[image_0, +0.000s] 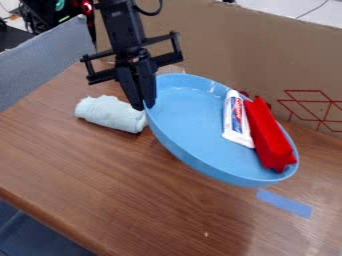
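Observation:
My black gripper (144, 98) is shut at the left rim of a light blue plate (201, 140), which is tilted; whether the rim is between the fingers is hard to tell. On the plate lie a white toothpaste tube (235, 120) and a red cloth-like item (270, 140). A rolled pale cloth (110, 113) lies on the wooden table left of the plate.
A cardboard wall (227, 50) stands along the back, a grey padded edge (40, 70) at the left. The front of the table (120, 190) is clear. A blue tape strip (283, 203) is at the right.

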